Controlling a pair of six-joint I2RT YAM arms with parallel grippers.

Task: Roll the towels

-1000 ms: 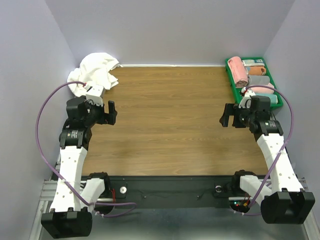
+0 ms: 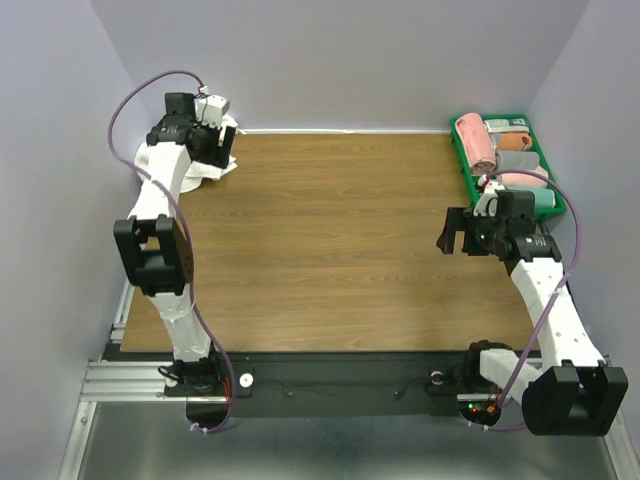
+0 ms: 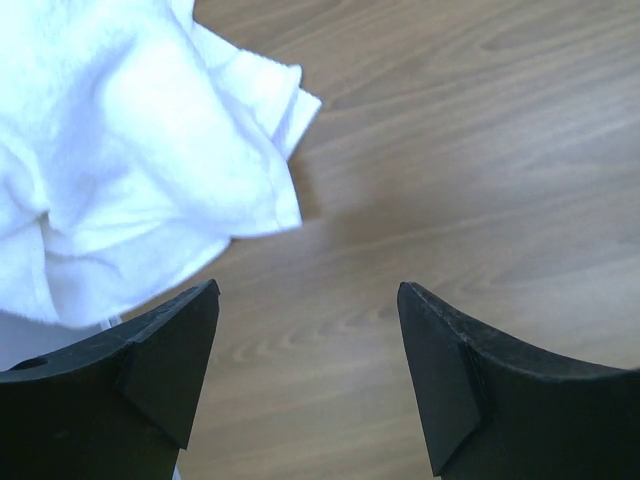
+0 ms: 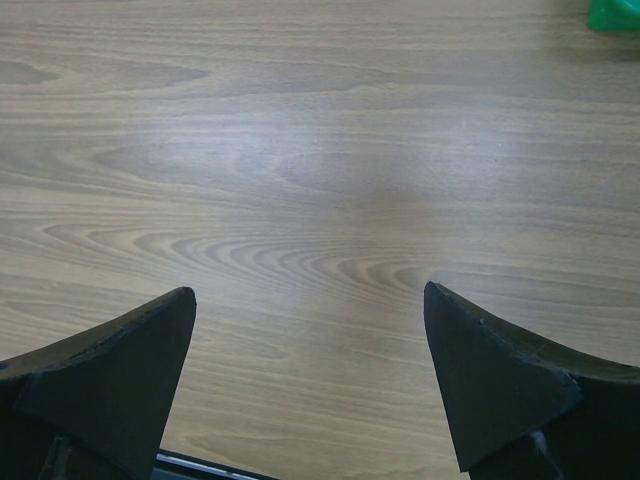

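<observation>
A crumpled white towel point(image 2: 197, 170) lies at the table's back left corner, partly hidden by the left arm in the top view. In the left wrist view the towel point(image 3: 150, 130) fills the upper left, its near corner beyond the fingers. My left gripper point(image 2: 222, 150) hangs over it, fingers apart, nothing between them. Over bare wood at the right side stands my right gripper point(image 2: 449, 231), open and empty. Rolled towels, among them a pink one point(image 2: 475, 143) and a grey one point(image 2: 517, 160), lie in a green basket point(image 2: 462, 160) at the back right.
The wooden tabletop point(image 2: 330, 240) is clear across the middle. Walls close in on the left, back and right. In the right wrist view, a corner of the green basket point(image 4: 614, 14) shows at the upper right.
My left arm has reached forward toward the back of the table, bringing its gripper from in front of the white towel to over it. The right arm has hardly moved.
</observation>
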